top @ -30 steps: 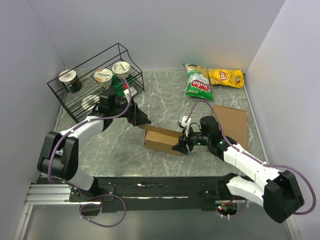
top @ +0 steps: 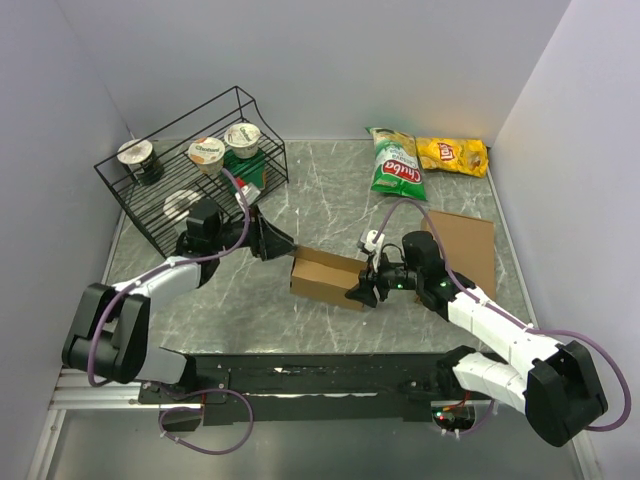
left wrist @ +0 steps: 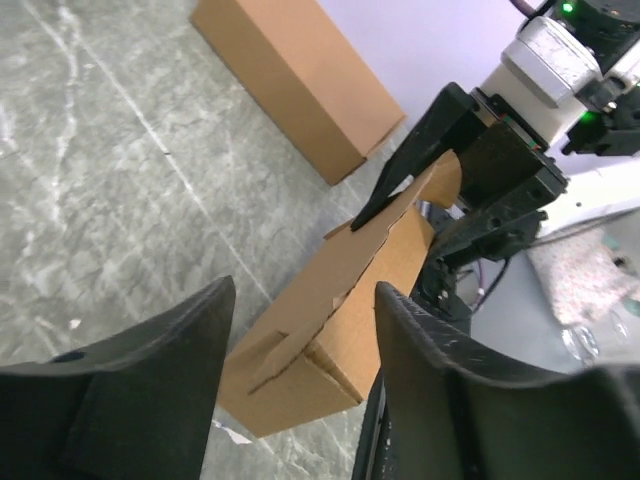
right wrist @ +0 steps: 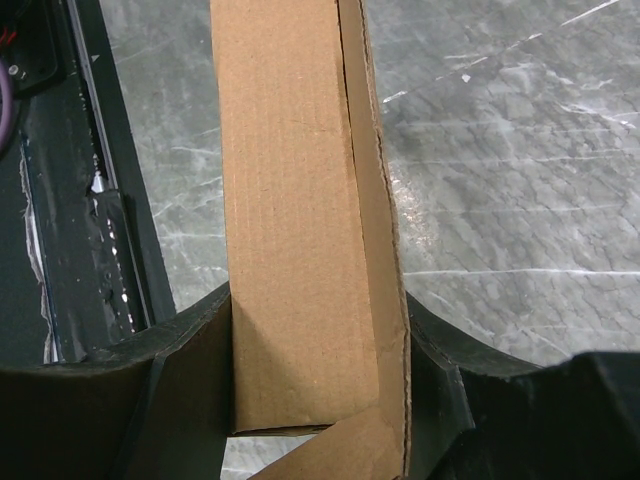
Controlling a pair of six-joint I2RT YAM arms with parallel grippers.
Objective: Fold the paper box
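Note:
The cardboard box (top: 324,283) is held above the marble table by my right gripper, its narrow top edges raised. My right gripper (top: 364,290) is shut on the box's right end; in the right wrist view the box (right wrist: 290,200) runs up between its fingers, with a folded flap along one side. My left gripper (top: 282,247) is just above the box's left end, its fingers apart. In the left wrist view the box (left wrist: 345,350) lies just beyond the left fingers; whether they touch it is unclear.
A flat cardboard box (top: 460,250) lies at the right, behind the right arm. Snack bags (top: 398,165) lie at the back. A wire rack (top: 160,190) with several tubs stands at the left. Open table lies in the back middle and front left.
My left gripper has moved left and shifted slightly at the box's left end; the flap there sticks out less to the left. My right gripper stays on the box.

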